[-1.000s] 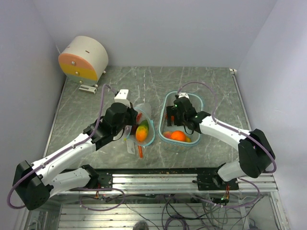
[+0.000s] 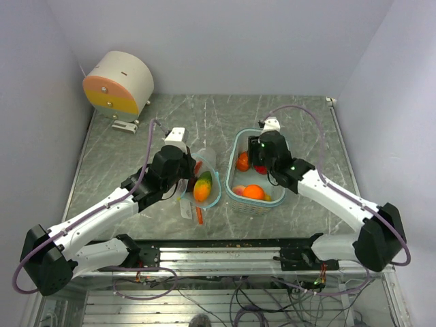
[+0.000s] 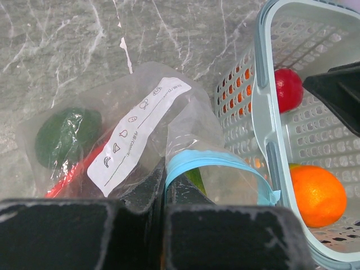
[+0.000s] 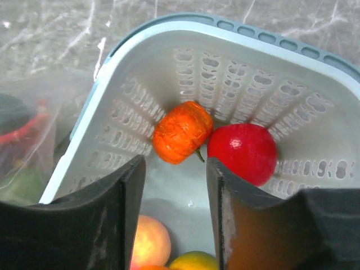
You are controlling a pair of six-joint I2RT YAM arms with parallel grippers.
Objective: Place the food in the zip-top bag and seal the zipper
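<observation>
The clear zip top bag (image 3: 129, 90), with a blue zipper rim (image 3: 219, 157), lies left of the basket. My left gripper is shut on the edge of its gaping mouth. Inside the bag are a green item (image 3: 67, 136), a red one (image 3: 73, 180) and an orange-and-green piece (image 2: 202, 191). Within the basket (image 4: 185, 25) lie a small orange food with a green stem (image 4: 183, 132), a red round food (image 4: 242, 152), a peach-coloured one (image 4: 151, 242) and an orange (image 3: 318, 196). Over them hangs my right gripper, open and empty, fingers apart.
The basket's perforated wall stands close against the bag's mouth. A rounded cream container (image 2: 119, 82) with coloured panels stands at the back left. Grey marble table (image 2: 197, 112) is clear behind the bag and at far left.
My right gripper has moved up and to the right, away from the bag. The left gripper and the bag hold nearly still.
</observation>
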